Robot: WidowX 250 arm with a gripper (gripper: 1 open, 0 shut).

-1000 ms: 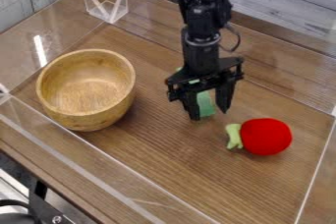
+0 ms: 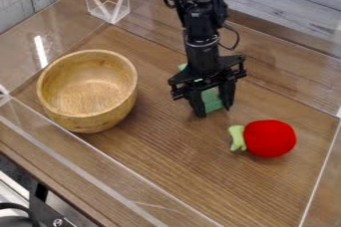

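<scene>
My black gripper (image 2: 206, 86) is lowered at the middle of the camera view, around a green object (image 2: 210, 103) on the wooden table. Its fingers cover much of that object, so its shape and whether it is gripped cannot be told. A wooden bowl (image 2: 86, 89) sits to the left. A red round object with a green end (image 2: 270, 138) lies to the right and in front of the gripper.
A clear, V-shaped plastic object (image 2: 110, 2) stands at the back left. The front of the table (image 2: 173, 186) and the back right are clear.
The fingers are around the green object in about the same part-open stance as a second ago, hiding about as much of it. The bowl and red object have not moved.
</scene>
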